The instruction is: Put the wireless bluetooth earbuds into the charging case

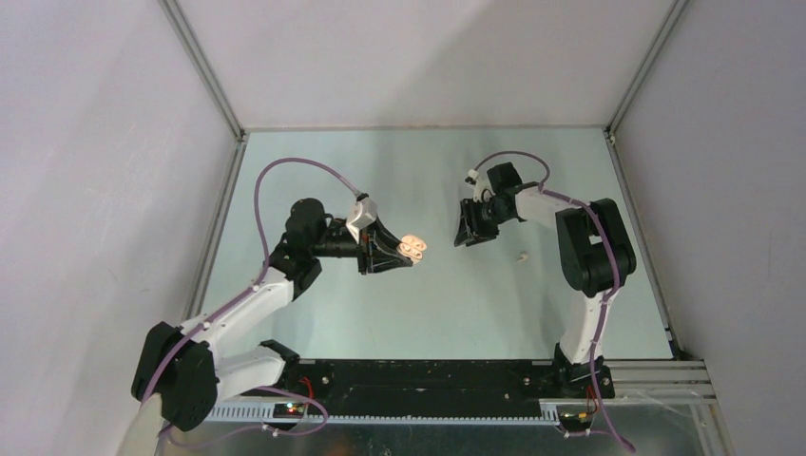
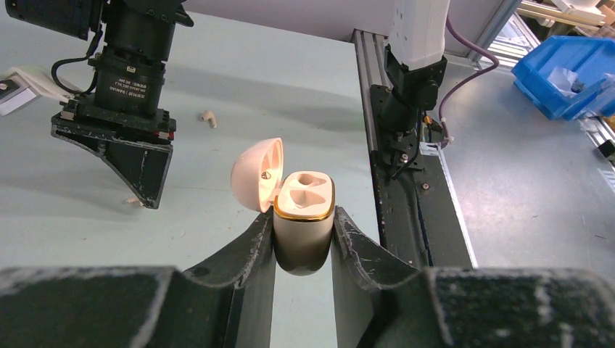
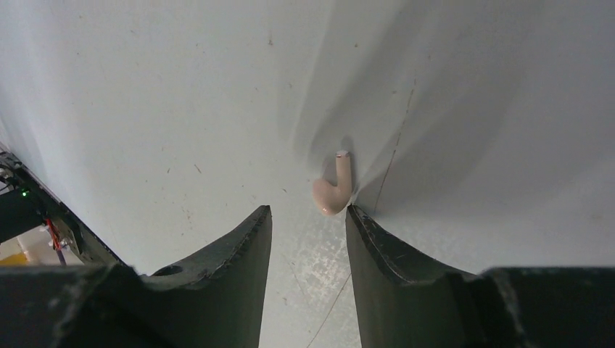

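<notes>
The pale pink charging case (image 2: 303, 232) is clamped upright in my left gripper, its lid (image 2: 259, 176) hinged open. Both earbud slots in its top look empty. One earbud (image 3: 336, 187) lies on the table just beyond the fingertips of my right gripper. That gripper is part open, with a gap between its fingers and nothing held there. In the left wrist view the right gripper reaches down close to the table, next to that earbud. A second earbud (image 1: 522, 256) rests on the table, right of the right gripper in the top view.
The pale table (image 1: 418, 313) is bare around the earbuds and between the arms. A dark rail (image 1: 428, 385) runs along its front edge. A blue bin (image 2: 566, 80) stands off the table in the left wrist view.
</notes>
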